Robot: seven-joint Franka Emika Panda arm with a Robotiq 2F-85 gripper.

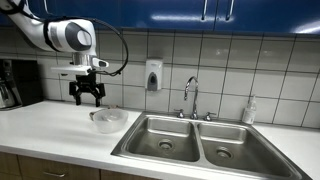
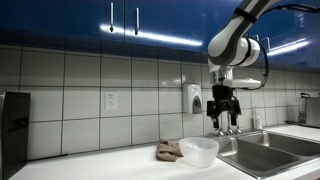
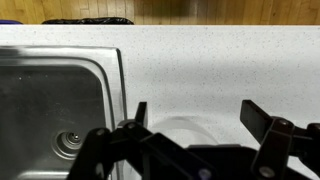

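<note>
My gripper (image 1: 87, 98) hangs above the white counter, pointing down, with its fingers spread and nothing between them. In the second exterior view the gripper (image 2: 224, 122) shows in front of the faucet. A translucent bowl (image 1: 110, 121) stands on the counter left of the sink; from this side the gripper is a little left of it and higher. The wrist view shows part of the bowl (image 3: 185, 130) near the lower middle, partly hidden by the dark fingers (image 3: 258, 120). A brown cloth (image 2: 168, 151) lies beside the bowl (image 2: 198, 152).
A double steel sink (image 1: 215, 143) with a faucet (image 1: 194, 95) fills the counter's middle. A soap dispenser (image 1: 154, 74) hangs on the tiled wall, and a bottle (image 1: 249, 111) stands behind the sink. Blue cabinets (image 1: 180, 14) hang overhead. The counter's left part is otherwise clear.
</note>
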